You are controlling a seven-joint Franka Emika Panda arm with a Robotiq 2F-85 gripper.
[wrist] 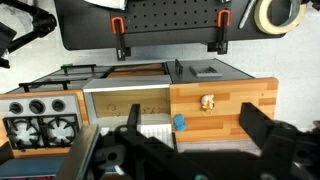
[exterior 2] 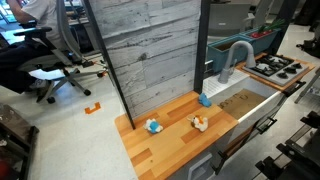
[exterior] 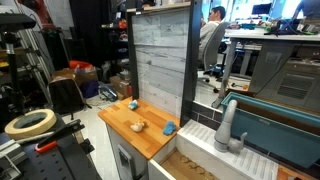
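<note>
A toy kitchen with a wooden countertop (exterior 2: pixel 180 148) stands below me. On that counter sit a small orange-and-white toy (exterior 2: pixel 200 123), a blue object (exterior 2: pixel 204 100) near the basin, and a blue-and-white item (exterior 2: pixel 153 125) by the back panel. From the wrist view I look down on the orange-and-white toy (wrist: pixel 208 102) and the blue object (wrist: pixel 179 122). My gripper is open above the kitchen, its dark fingers apart and nothing held between them.
A grey faucet (exterior: pixel 229 128) rises beside the white basin (exterior: pixel 207 160). The stove (wrist: pixel 45 117) occupies one end of the kitchen. A tall back panel (exterior: pixel 160 60) borders the counter. A tape roll (exterior: pixel 30 123) lies on the dark table. The counter between the small objects is bare.
</note>
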